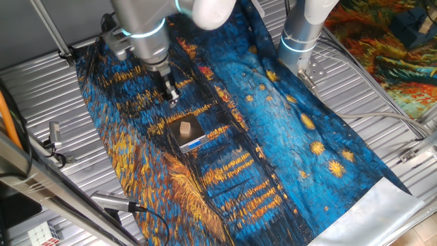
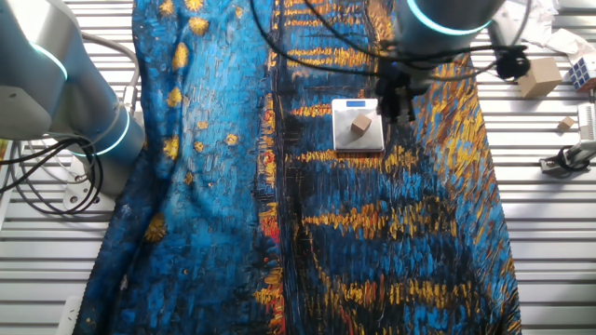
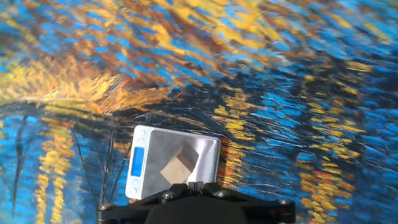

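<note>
A small wooden cube (image 1: 185,128) rests on the plate of a digital kitchen scale (image 2: 358,140), which lies on the painted cloth. Seen from the wrist, the cube (image 3: 178,168) sits on the steel plate of the scale (image 3: 163,144), just beyond my fingertips and a little left of them. My gripper has its fingers together, with nothing showing between them. From the side, the gripper (image 1: 173,102) hangs above the cloth, up and to the left of the scale and apart from the cube.
The dark blue and yellow cloth (image 2: 214,251) is otherwise clear around the scale. Off the cloth are a larger wooden block (image 2: 539,78), a small wooden piece (image 2: 566,123), a patterned cube (image 2: 584,73) and a camera device (image 1: 115,202) with a cable.
</note>
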